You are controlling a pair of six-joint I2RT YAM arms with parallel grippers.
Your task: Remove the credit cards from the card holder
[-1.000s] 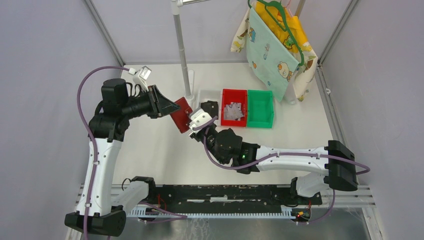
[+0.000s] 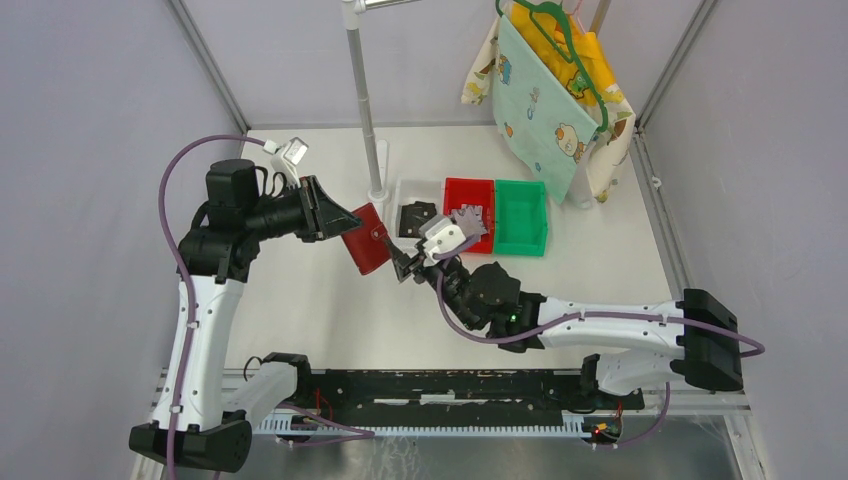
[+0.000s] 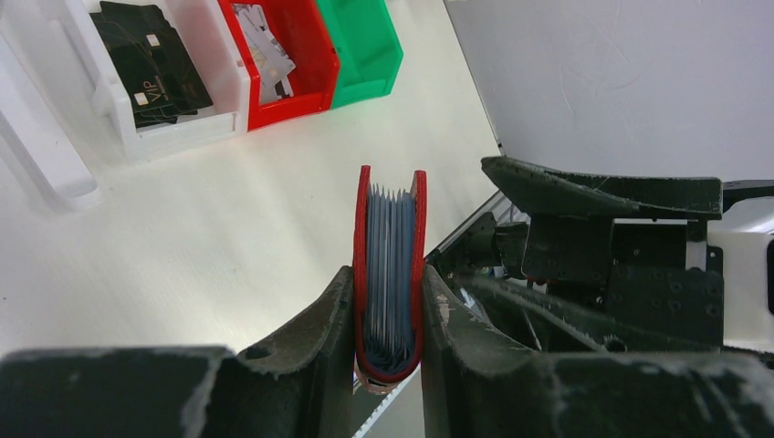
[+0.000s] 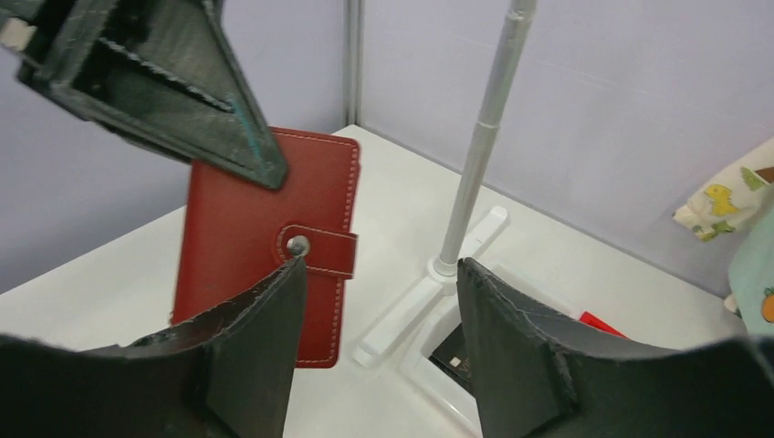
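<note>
A red leather card holder (image 2: pixel 364 240) with a snap strap is held upright by my left gripper, shut on it; in the left wrist view its edge shows a stack of clear sleeves (image 3: pixel 389 265) between red covers. My right gripper is open, just right of the holder, which appears beyond its left finger in the right wrist view. Whether any cards are inside the sleeves I cannot tell.
On the table (image 2: pixel 300 310) stand a white tray with black cards (image 3: pixel 155 68), a red tray with pale cards (image 3: pixel 265 55) and an empty green tray (image 2: pixel 520 220). A pole rises behind; clothes hang at the back right.
My right gripper has moved back to the right, away from the card holder. The left gripper and holder have shifted very little.
</note>
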